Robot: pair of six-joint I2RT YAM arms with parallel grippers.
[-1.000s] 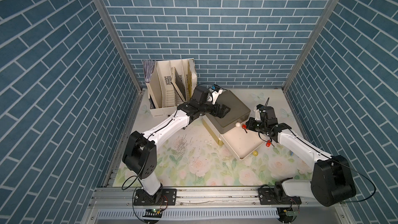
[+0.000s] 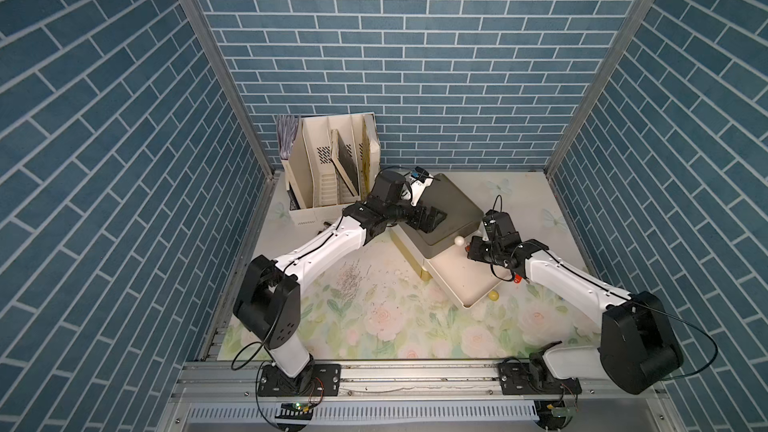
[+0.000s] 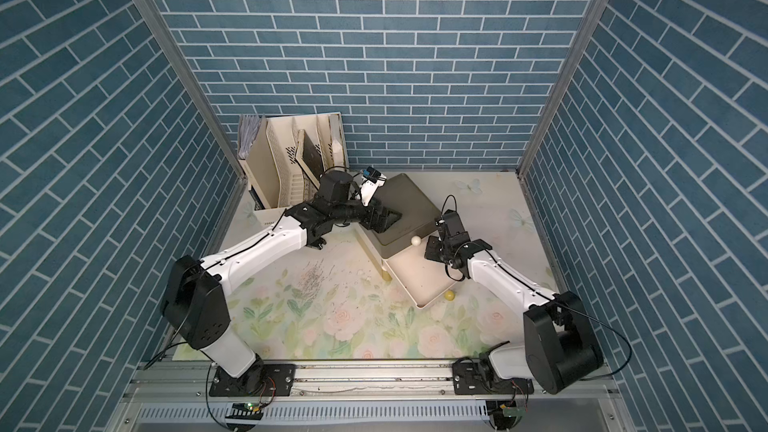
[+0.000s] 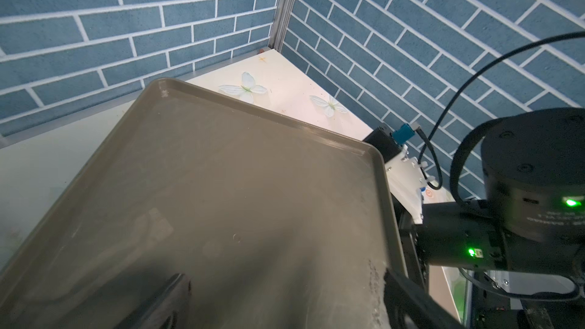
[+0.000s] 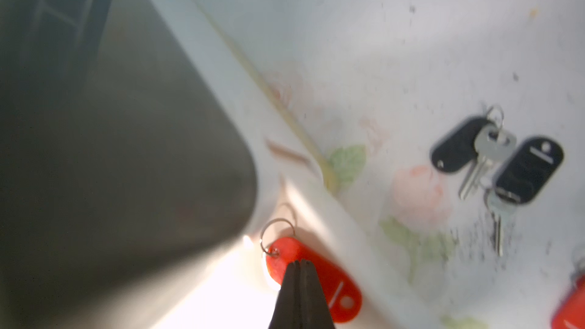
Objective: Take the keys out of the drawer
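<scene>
The pale drawer (image 2: 460,280) is pulled out below the dark lid (image 2: 448,200). A red key tag (image 5: 317,283) with a ring lies inside at its back corner. My right gripper is shut right at the tag; I cannot tell whether it touches it. Keys with black tags (image 5: 527,167) lie outside on the table, beside another red tag (image 5: 566,304). My left gripper is over the dark lid; how wide its fingers stand is hard to judge beyond two fingers seen apart.
A white ball (image 2: 459,240) is in the drawer and a yellow ball (image 2: 493,295) lies outside. A file organiser (image 2: 320,208) stands at back left. The front left of the table is clear.
My right gripper has moved left and down over the red tag in the drawer, now covering most of it in the top left view. The left arm has barely moved.
</scene>
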